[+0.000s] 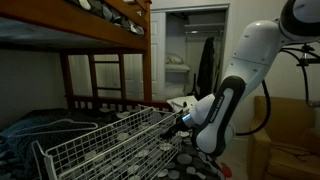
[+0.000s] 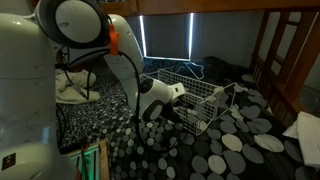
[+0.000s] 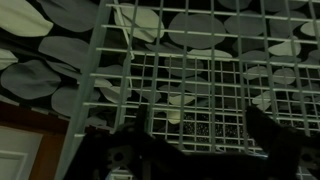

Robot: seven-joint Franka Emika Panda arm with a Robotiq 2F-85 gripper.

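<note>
A white wire basket (image 1: 100, 152) stands on a bed with dotted bedding (image 2: 232, 160). My gripper stands open in the wrist view, its two dark fingers (image 3: 146, 132) well apart. Between them I see only the basket's wire mesh (image 3: 200, 88) and the bedding behind it; nothing is held. From outside, the gripper (image 2: 178, 98) is at the basket's side near the rim, but it is small and dark there. Whether the fingers touch the wires I cannot tell.
An upper bunk (image 1: 70, 25) overhangs the left side in exterior view 1. A brown armchair (image 1: 285, 140) stands to the right, behind the arm. Dark bedding (image 1: 45, 130) is heaped beyond the basket. A wooden post (image 2: 285, 60) rises at the bed's far right.
</note>
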